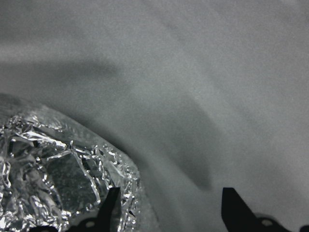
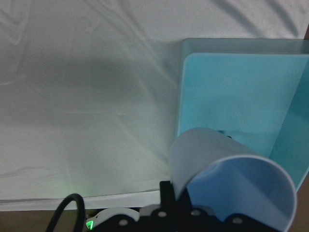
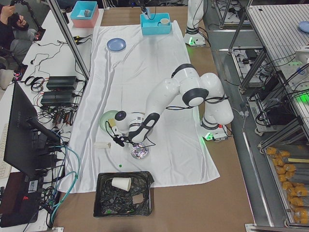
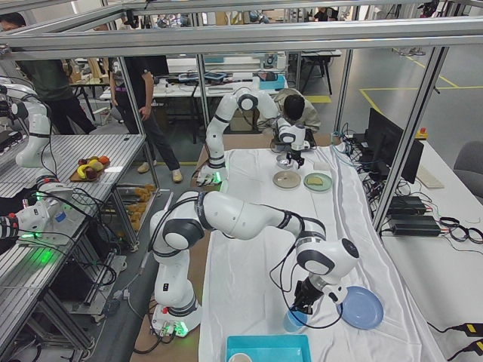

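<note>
My left gripper is open, low over a round crumpled clear-and-silver item (image 3: 139, 151) on the white cloth, one finger over its rim in the left wrist view. My right gripper is shut on a light blue cup (image 2: 227, 179), held tilted over the corner of a turquoise bin (image 2: 231, 87) in the right wrist view.
A blue plate (image 3: 116, 44), a green plate (image 4: 318, 182) and a beige plate (image 4: 287, 179) lie on the cloth (image 3: 140, 72). A black lined crate (image 3: 100, 193) holding a white cup stands at the near end. The cloth's middle is clear.
</note>
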